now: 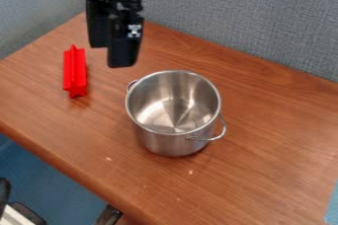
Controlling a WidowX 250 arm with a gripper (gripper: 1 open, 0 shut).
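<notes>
My dark gripper hangs in the upper left, above the table and just behind and left of the steel pot; whether it is open or shut is unclear. A red block-like object lies on the wooden table to the left. A steel pot with two wire handles stands upright at the middle, empty inside.
The wooden table is clear to the right and in front of the pot. A grey padded wall runs behind it. The table's front left edge drops to a blue floor, with dark and white items at the bottom left corner.
</notes>
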